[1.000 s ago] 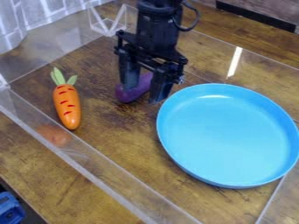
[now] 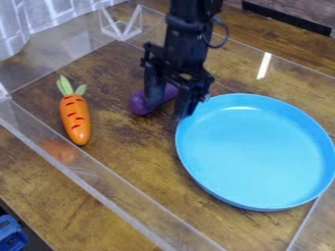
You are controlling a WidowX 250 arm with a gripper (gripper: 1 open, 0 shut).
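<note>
My gripper [image 2: 169, 90] hangs at the upper middle of the camera view over a purple object [image 2: 144, 104], perhaps an eggplant, which it partly hides. Its dark fingers are blurred, so whether it holds the object cannot be told. A toy carrot [image 2: 74, 120] lies to the left on the dark wooden surface. A large blue plate [image 2: 252, 157] lies to the right, just beside the gripper.
Clear plastic walls edge the wooden surface [image 2: 144, 196] at the left and bottom. The area behind the plate and the front middle of the surface are bare. A small blue item [image 2: 11, 235] sits at the bottom left corner.
Over the last second my gripper has shifted and changed its pose above the purple object. The carrot and plate have not moved.
</note>
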